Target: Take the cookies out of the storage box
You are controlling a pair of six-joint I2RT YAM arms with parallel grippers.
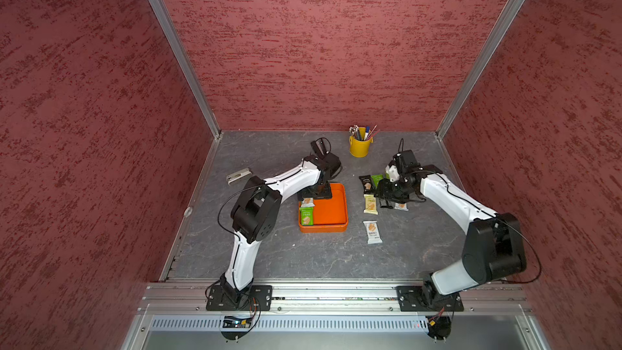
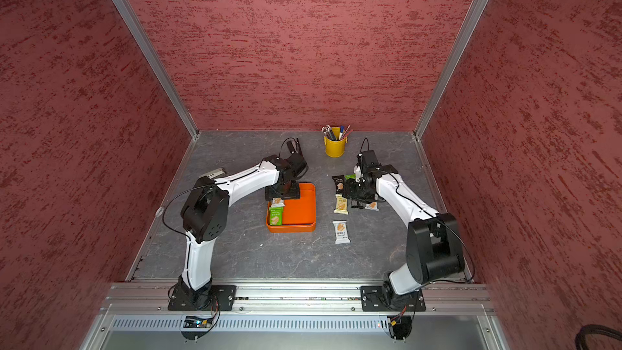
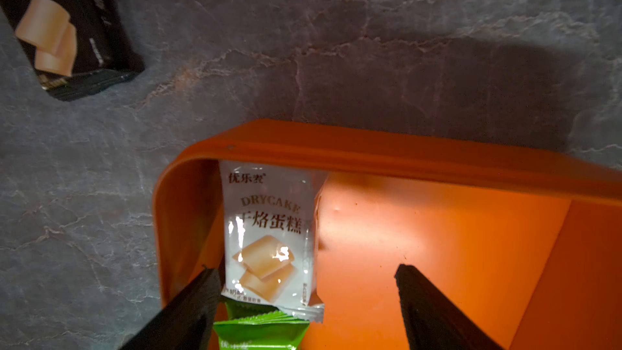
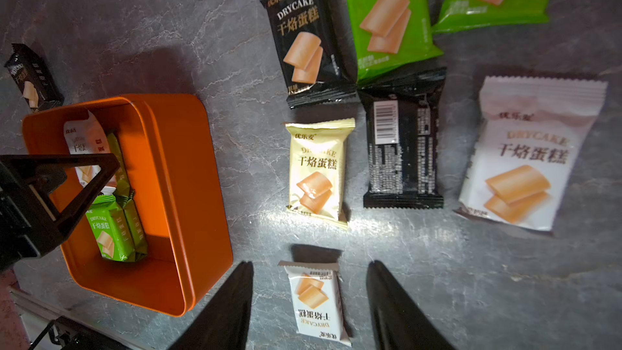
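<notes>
The orange storage box [image 3: 453,155] holds a white DRYCAKE packet [image 3: 269,233] along its left side, with green packets [image 3: 259,337] beside or under it. My left gripper is open above the box, its fingers either side of the white packet's lower end, nothing gripped. My right gripper hangs open over the table right of the box, above a white packet [image 4: 317,301] lying there. Other packets lie on the table: pale yellow [image 4: 314,181], black [image 4: 304,39], green [image 4: 388,19] and white [image 4: 518,168].
A black packet [image 3: 71,32] lies outside the box's back left corner. A yellow cup of pens [image 1: 360,145] stands at the back, and a pale object [image 1: 238,175] lies at the left. The front of the table is mostly clear.
</notes>
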